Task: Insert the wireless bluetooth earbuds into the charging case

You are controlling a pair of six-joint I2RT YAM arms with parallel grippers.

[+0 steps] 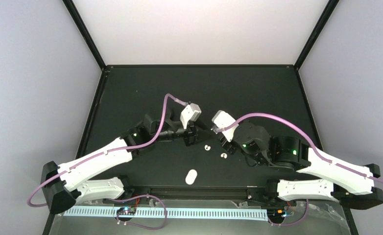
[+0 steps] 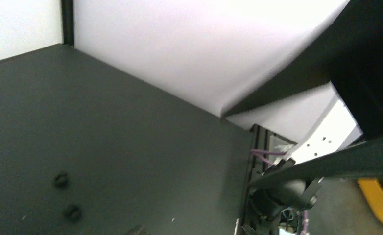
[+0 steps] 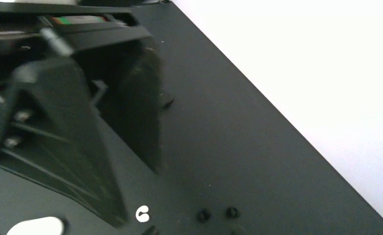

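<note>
The white charging case lies on the black table near its front, also in the right wrist view. Two small white earbuds lie behind it, one showing clearly in the right wrist view. My left gripper and right gripper face each other above the table behind the earbuds, slightly apart. The fingers of both stand parted in the wrist views, blurred, with nothing visible between them.
The black table is clear at the back and sides, with small dark round bits on it. White walls enclose it. The frame rail runs along the front.
</note>
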